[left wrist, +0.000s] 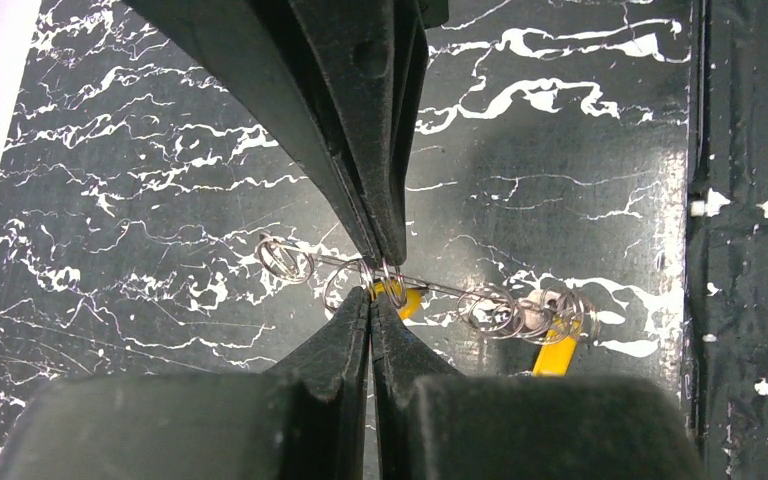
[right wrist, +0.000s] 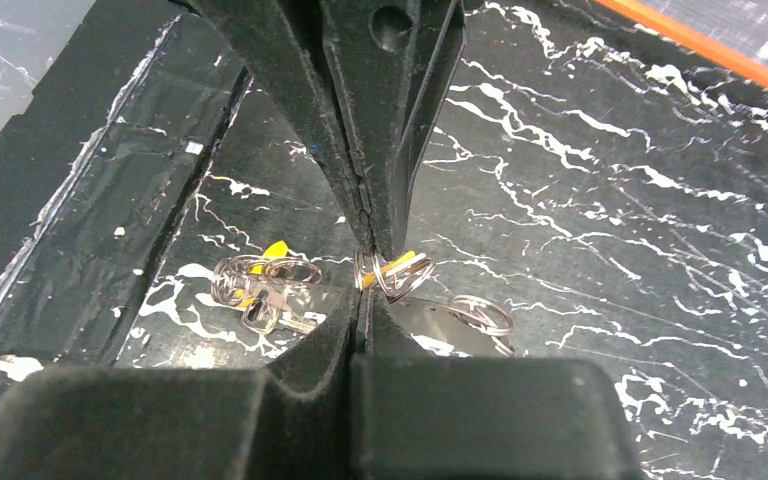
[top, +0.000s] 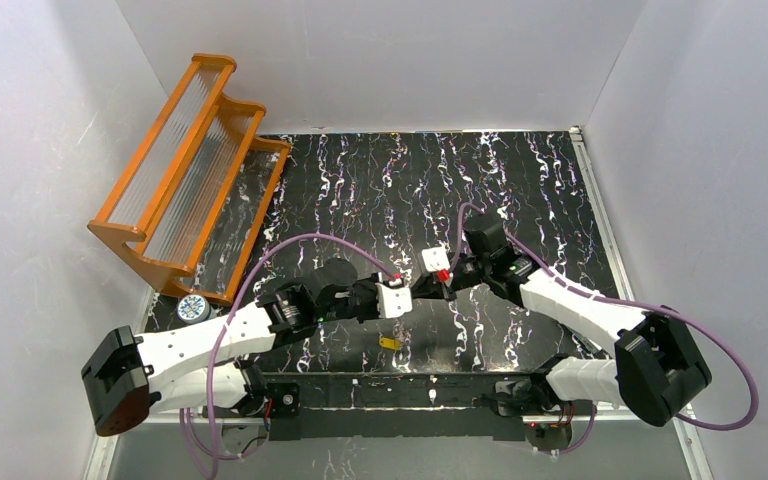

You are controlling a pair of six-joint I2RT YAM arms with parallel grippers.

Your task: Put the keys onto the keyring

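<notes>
Tips nearly together, my left gripper and my right gripper are both shut on thin wire rings (left wrist: 396, 289). In the right wrist view, ring loops (right wrist: 400, 278) sit right at the tips of both, though which loop each pinches is hard to tell. Beneath hangs a thin metal bar (right wrist: 440, 322) with a coiled ring (right wrist: 482, 318) at one end. At its other end is a cluster of rings (left wrist: 563, 312) with a silver key-like piece (right wrist: 262, 312) and a yellow piece (left wrist: 556, 356). Another yellow part (left wrist: 412, 302) is partly hidden behind the fingertips.
An orange wooden rack (top: 200, 160) with clear ribbed panels stands at the left, a round white-and-blue item (top: 194, 308) by its foot. Dark marbled table (top: 360, 190) lies bare behind the arms. A low ledge (top: 390, 390) runs along the front.
</notes>
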